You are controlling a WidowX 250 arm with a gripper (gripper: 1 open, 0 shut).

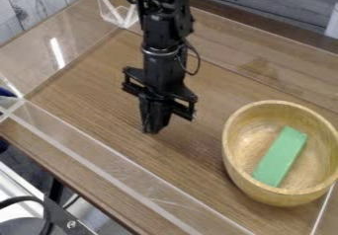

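My black gripper (153,118) hangs low over the middle of the wooden table (106,160), its arm reaching down from the top of the view. The fingers are dark and small; they appear closed, and nothing shows between them. Whether the tips touch the tabletop I cannot tell. To the right, apart from the gripper, a cream round bowl (244,140) holds a green rectangular block (279,158) lying inside it.
The table is clear to the left and in front of the gripper, and at the back right. Clear plastic shows at the top left. Dark cables lie at the lower left, by the table's edge.
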